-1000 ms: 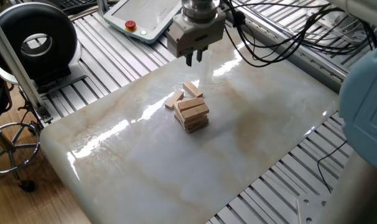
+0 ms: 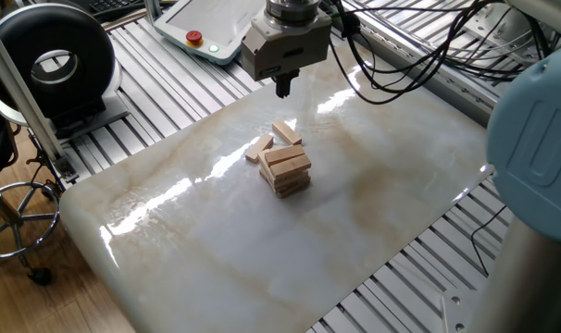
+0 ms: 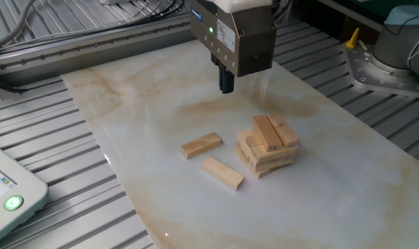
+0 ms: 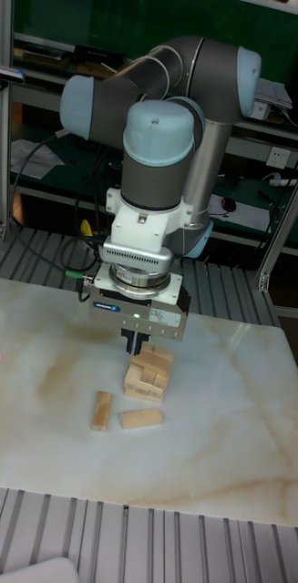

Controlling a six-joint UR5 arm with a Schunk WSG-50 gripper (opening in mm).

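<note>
My gripper (image 2: 283, 91) hangs above the table, clear of every block, its dark fingers pointing down. The two fingers are shut together, with no real gap between them; no block shows at the fingertips. A small stack of wooden blocks (image 3: 267, 146) stands on the marble-patterned sheet, its layers somewhat skewed and two blocks lying side by side on top. Two loose blocks lie flat close to the stack: a darker one (image 3: 201, 145) and a paler one (image 3: 222, 173). In exterior view 3 the gripper (image 4: 135, 344) appears just behind and left of the stack.
Bare sheet (image 2: 206, 250) surrounds the blocks on most sides. A teach pendant with a red button (image 2: 195, 38) rests on the slatted table edge. Loose black cables (image 2: 392, 83) hang beside the arm. The robot's base (image 3: 403, 52) stands at one side.
My gripper has closed: one second ago its two fingers showed apart, now they are together. It has also shifted slightly. The blocks have stayed where they were.
</note>
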